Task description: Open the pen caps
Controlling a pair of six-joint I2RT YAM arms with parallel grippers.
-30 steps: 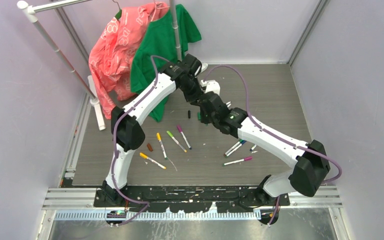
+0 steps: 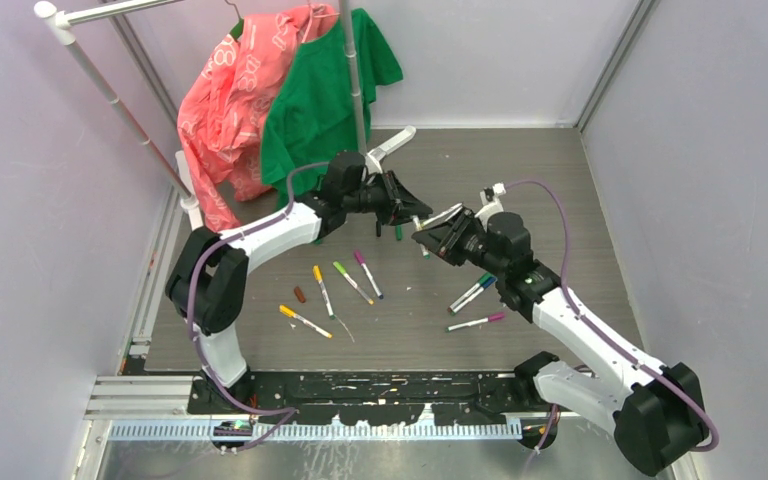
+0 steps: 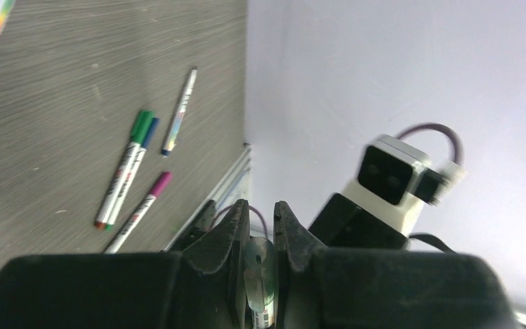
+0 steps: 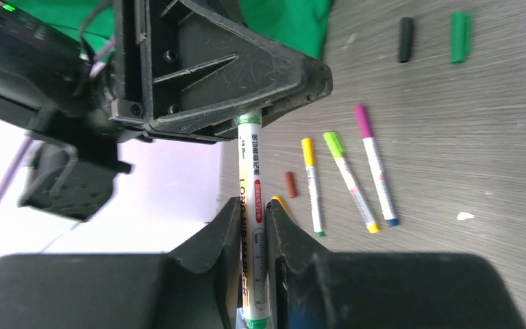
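Note:
A white marker (image 4: pixel 251 185) with green ends is held between my two grippers at mid-table. The fingers of my right gripper are around its lower part. Its green top enters the fingers of my left gripper (image 2: pixel 420 214), where a green end (image 3: pixel 259 274) shows between the fingertips. Loose markers lie on the table: magenta (image 2: pixel 368 275), light green (image 2: pixel 353 284), yellow (image 2: pixel 305 321), a green and blue pair (image 2: pixel 470 293), another magenta (image 2: pixel 475 322). Loose caps, black (image 4: pixel 405 40), green (image 4: pixel 460 38) and brown (image 4: pixel 290 184), lie apart.
A clothes rack with red (image 2: pixel 220 100) and green (image 2: pixel 310 110) garments stands at the back left. Walls surround the grey table (image 2: pixel 550 200). The back right of the table is mostly clear.
Both grippers, with the marker between them, have moved slightly right. My left arm has swung toward the front, and the right arm has shifted right and toward the front.

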